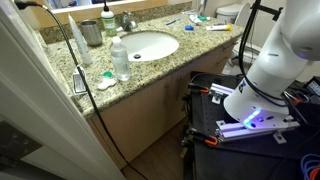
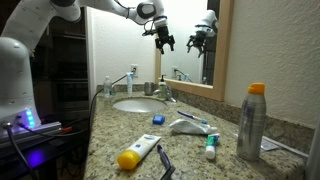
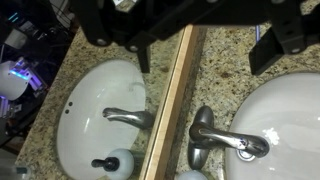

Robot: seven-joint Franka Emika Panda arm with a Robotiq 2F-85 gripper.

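High over the counter, in front of the mirror, my gripper (image 2: 165,42) hangs beside its own reflection. From the wrist view, the gripper stands open, its dark fingers (image 3: 280,45) wide apart with nothing seen between them. Below it are the chrome faucet (image 3: 225,140) and the white sink (image 3: 285,110); the mirror's wooden frame (image 3: 172,110) runs between them and the reflected sink. On the counter lie a yellow bottle (image 2: 138,152), a blue item (image 2: 158,119), a white cloth-like item (image 2: 192,127) and a tube with a green end (image 2: 211,147).
A tall bottle with an orange cap (image 2: 252,122) stands by the mirror wall. Near the sink are a clear bottle (image 1: 121,62), a metal cup (image 1: 92,34) and a green soap bottle (image 1: 108,23). Bare granite (image 2: 90,135) lies in front of the sink.
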